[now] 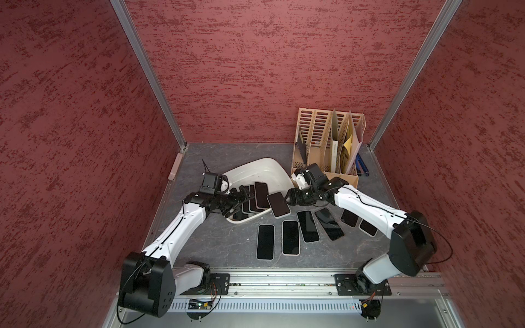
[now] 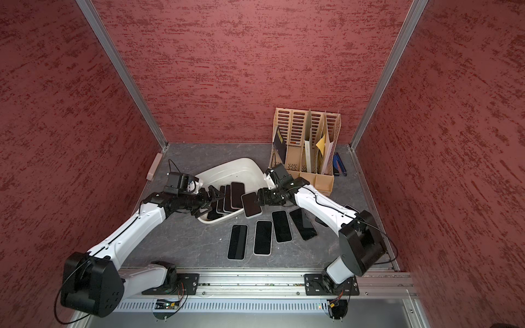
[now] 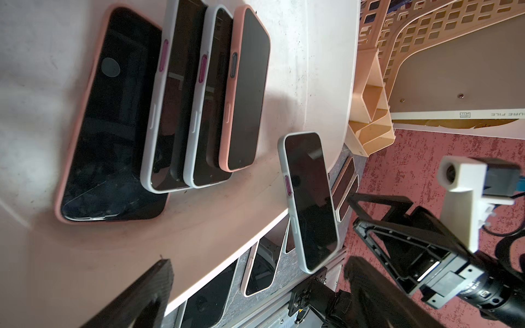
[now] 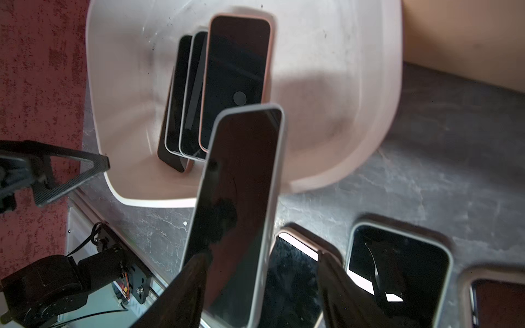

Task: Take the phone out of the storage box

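A dark-screened phone with a pale frame point(image 4: 235, 202) is held tilted above the front rim of the white storage box point(image 1: 268, 166) by my right gripper. One end is over the box, the other over the table. My right gripper is closed on it. In the right wrist view its left finger overlaps the phone's edge. Several phones rest overlapping inside the box, including a pink-framed one point(image 3: 248, 90). My left gripper hangs over the box's left part, open and empty.
Several phones lie in front of the box, among them a black-screened one point(image 1: 265, 242) and another beside it point(image 1: 291, 238). A beige file organizer point(image 1: 311, 153) stands behind my right arm. Grey table shows clear at front left.
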